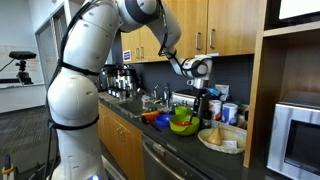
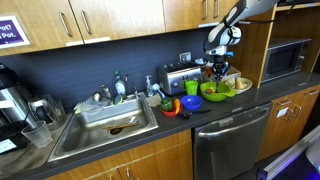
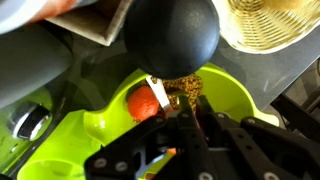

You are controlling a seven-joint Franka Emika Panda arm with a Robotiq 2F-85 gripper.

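Observation:
My gripper points down into a bright green bowl (image 3: 95, 125) on the counter, its fingers over the contents. The fingers are closed on a small object that I cannot make out, since the dark gripper body covers much of it. Inside the bowl lie a red round thing (image 3: 142, 103), a pale strip (image 3: 156, 90) and some brown grainy stuff (image 3: 182, 86). A black rounded thing (image 3: 172, 35) shows just beyond the fingers. In the second exterior view the arm's white wrist (image 2: 222, 38) stands above the green bowl (image 2: 214, 96).
A woven basket (image 3: 262, 25) sits close beside the bowl; the first exterior view shows a pale item in this basket (image 1: 221, 146). White canisters (image 1: 229, 112) stand behind. A toaster (image 2: 177, 78) and sink (image 2: 105, 125) lie farther along the counter.

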